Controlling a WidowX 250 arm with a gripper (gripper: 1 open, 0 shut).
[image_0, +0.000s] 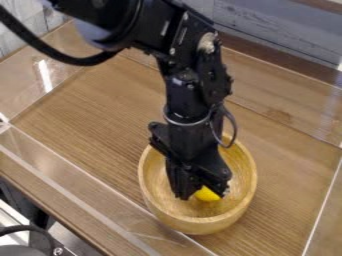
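Observation:
My black gripper (189, 184) reaches down into a yellow-tan bowl (233, 213) on the wooden table. A small bright yellow object (209, 194) lies in the bowl, just at the fingertips and partly hidden by them. The gripper looks narrow, but its fingers are dark and overlap the object, so whether anything is between them is hard to see.
The wooden table (80, 120) is clear to the left and behind the bowl. A pale wall stands at the back. Dark cables and objects sit off the table's lower-left edge.

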